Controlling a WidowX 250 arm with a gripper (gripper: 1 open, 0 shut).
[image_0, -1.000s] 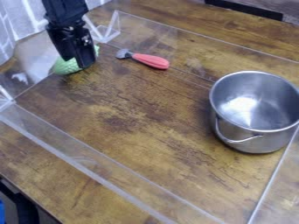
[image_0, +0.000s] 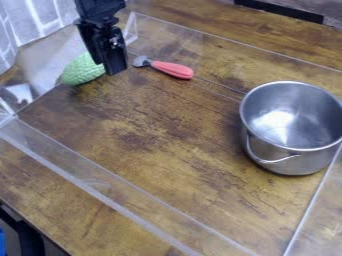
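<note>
My black gripper (image_0: 110, 62) is near the top left, raised over the area just right of a light green corn cob (image_0: 83, 71) that lies at the left side of the wooden table. A pink-handled utensil (image_0: 171, 69) with a metal head lies to the right of the gripper. A steel pot (image_0: 290, 125) with a handle stands at the right. I cannot tell whether the gripper's fingers are open or shut.
Clear plastic walls (image_0: 120, 200) border the work area on the front and sides. The middle of the wooden table (image_0: 160, 140) is bare. A dark ledge runs along the back right.
The gripper has moved up and to the right over the last second, uncovering the green cob.
</note>
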